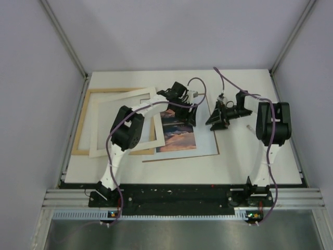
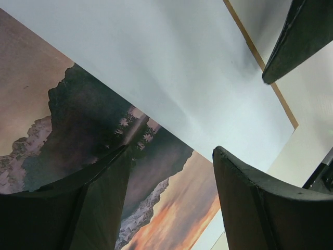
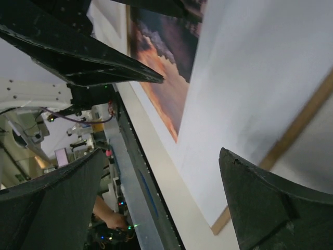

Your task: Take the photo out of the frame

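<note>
The photo (image 1: 179, 141), a sunset landscape, lies on a brown-edged board with a white sheet (image 1: 206, 140) showing along its right side. In the top view my left gripper (image 1: 190, 122) is over the photo's right part. Its fingers (image 2: 106, 179) are spread above the photo's edge with nothing held; contact cannot be judged. My right gripper (image 1: 216, 125) stands open at the board's right edge. The right wrist view shows one of its fingers (image 3: 247, 182) over the brown edge (image 3: 291, 138). The left arm hides the photo's upper part.
At the left, the wooden frame (image 1: 78, 126) lies flat with the white mat (image 1: 94, 133) partly over it. A small pale object (image 1: 251, 128) is on the table right of the board. The front table strip (image 1: 171, 173) is clear.
</note>
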